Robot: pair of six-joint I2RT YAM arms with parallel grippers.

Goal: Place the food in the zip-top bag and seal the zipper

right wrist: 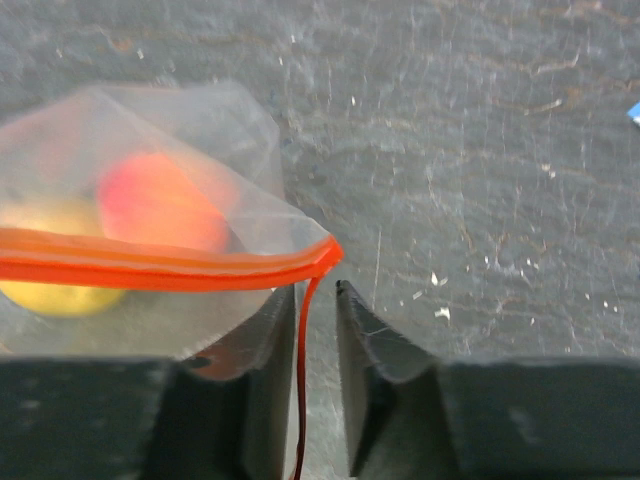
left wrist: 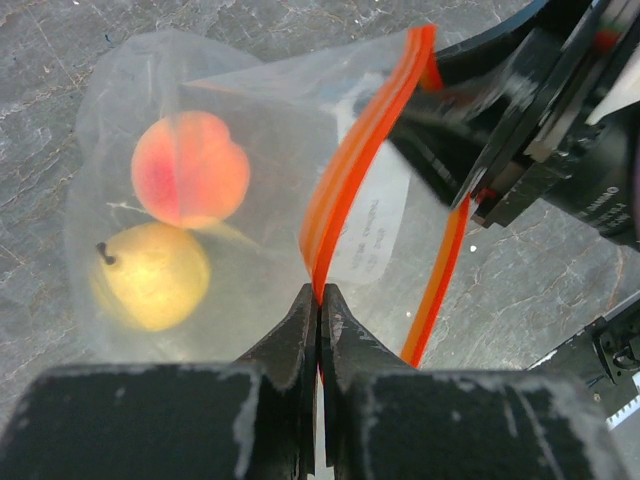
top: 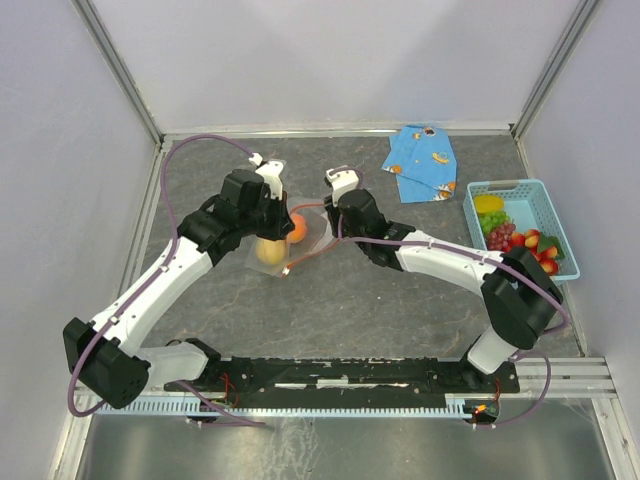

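The clear zip bag (left wrist: 260,300) lies mid-table with a yellow pear (left wrist: 150,275) and a peach (left wrist: 188,170) inside. My left gripper is shut on the bag's orange-striped zipper edge. My right gripper is part open at the bag's other end, where the orange zipper strip (right wrist: 170,268) bends at a corner; a thin edge of it runs down between the fingertips. In the left wrist view the right gripper is at the upper right, over the bag's mouth.
A blue basket (top: 555,215) of fruit stands at the right. A folded blue printed cloth lies at the back right. The table is otherwise clear.
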